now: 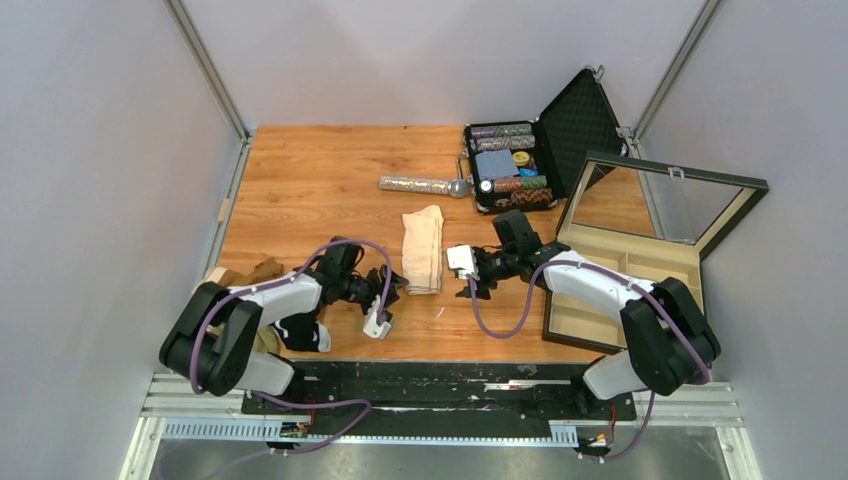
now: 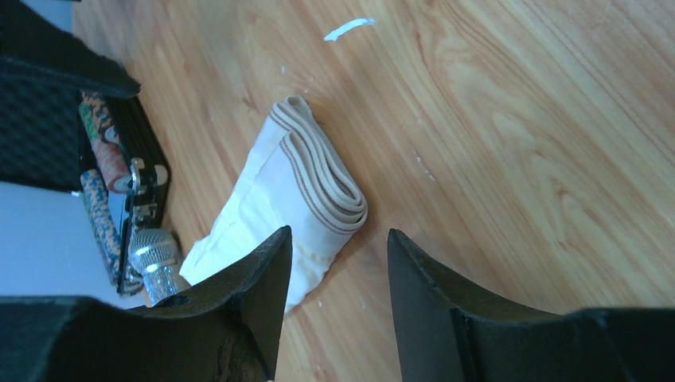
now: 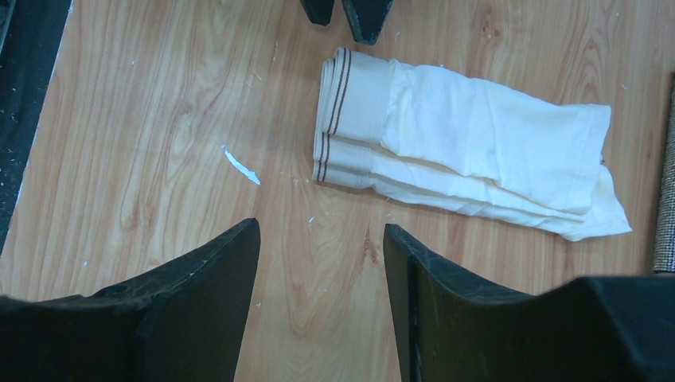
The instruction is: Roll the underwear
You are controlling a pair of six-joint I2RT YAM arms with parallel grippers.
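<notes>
The cream underwear [image 1: 422, 248] lies folded into a long strip mid-table, its striped waistband end toward the front, as the wrist views show. My left gripper [image 1: 390, 291] is open, low near that front end; in its wrist view the waistband [image 2: 326, 187] sits just beyond the fingers. My right gripper [image 1: 470, 285] hovers right of the underwear, its fingers apart and empty, with the cloth [image 3: 477, 143] beyond them in its wrist view.
A chip case [image 1: 505, 160] and a microphone [image 1: 415, 184] are at the back. An open wooden display box [image 1: 580, 310] stands right, and loose clothes [image 1: 300, 330] lie at front left. Bare table surrounds the underwear.
</notes>
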